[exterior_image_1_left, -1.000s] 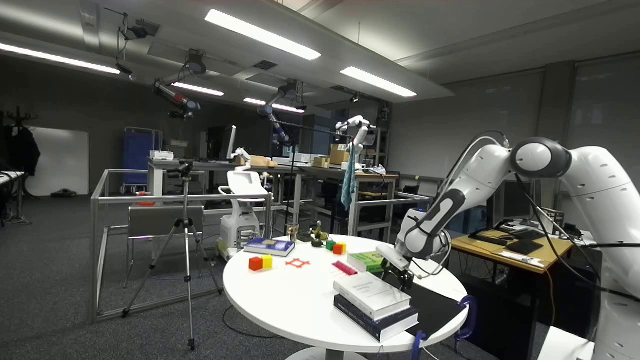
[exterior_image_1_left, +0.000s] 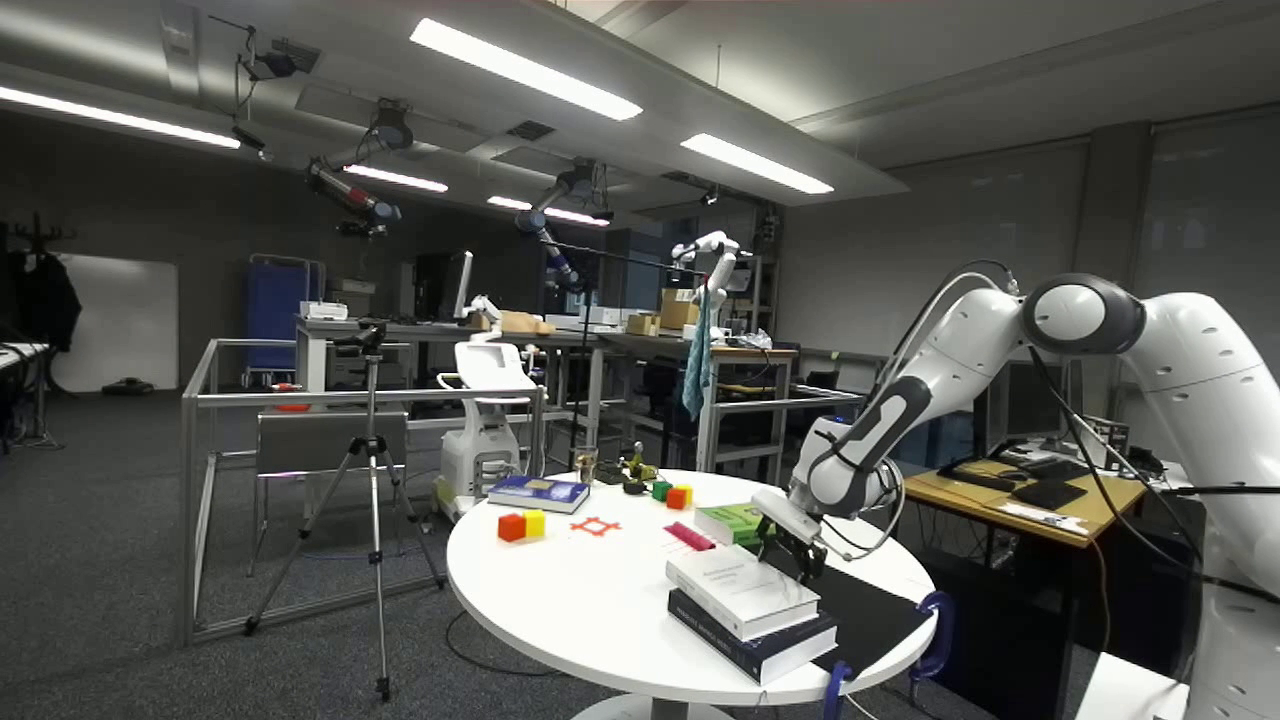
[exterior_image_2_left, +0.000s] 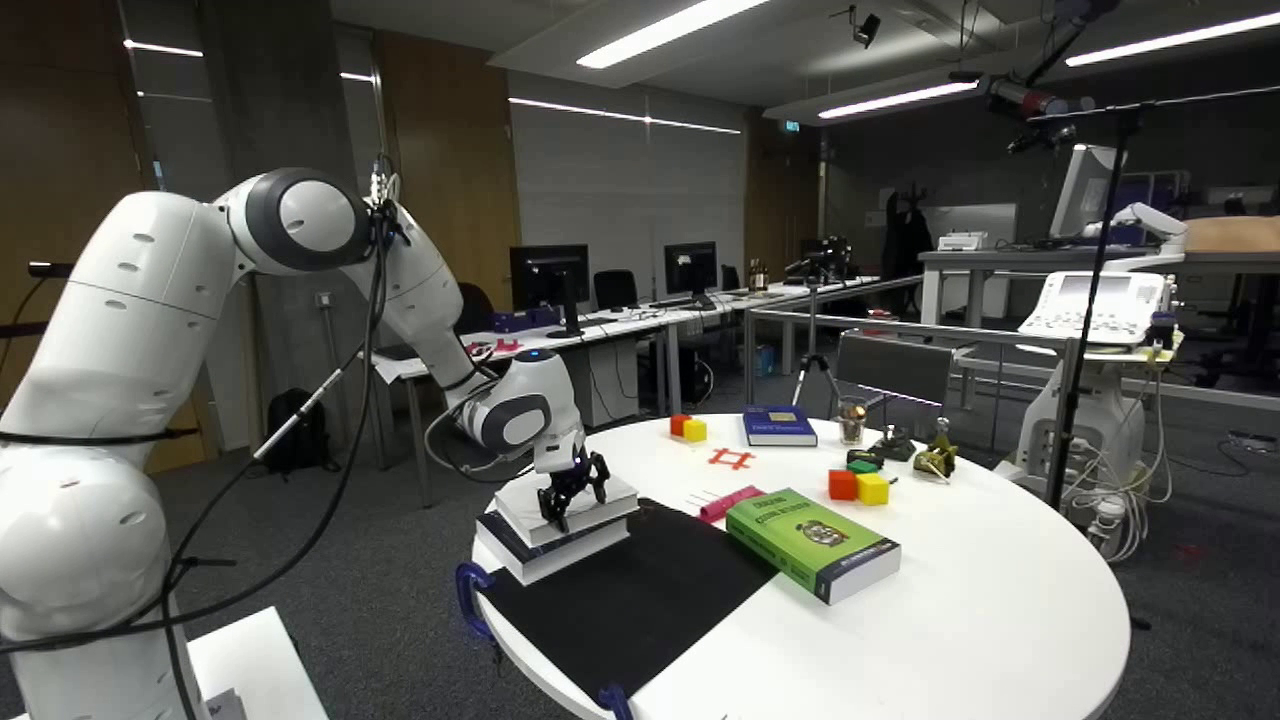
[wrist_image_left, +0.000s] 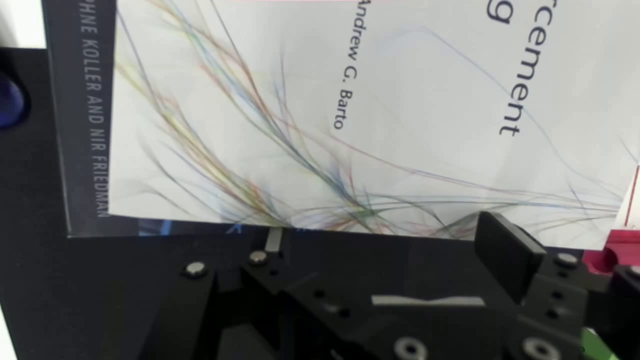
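A white book (exterior_image_1_left: 741, 584) lies flat on a thicker dark book (exterior_image_1_left: 751, 640), the two stacked at the table's near side. Close by their long edge is my gripper (exterior_image_2_left: 576, 490), pointing down. Its fingers stand apart, with a gap between them in the wrist view (wrist_image_left: 384, 258). There, the right finger (wrist_image_left: 510, 255) overlaps the edge of the white book (wrist_image_left: 360, 120); whether it touches cannot be told. The dark book (wrist_image_left: 90, 150) shows beyond the white one's left and lower edges. No object appears gripped.
A black mat (exterior_image_2_left: 648, 588) is held by blue clamps (exterior_image_2_left: 474, 598). The green book (exterior_image_2_left: 816, 540) lies beside it, near a pink object (exterior_image_2_left: 728, 504). Farther off are a blue book (exterior_image_2_left: 777, 426), coloured cubes (exterior_image_2_left: 858, 485) and small items. The table's front right is clear in exterior view 2.
My gripper has shifted very slightly to the left in exterior view 1, by the stacked books. Otherwise the table looks the same.
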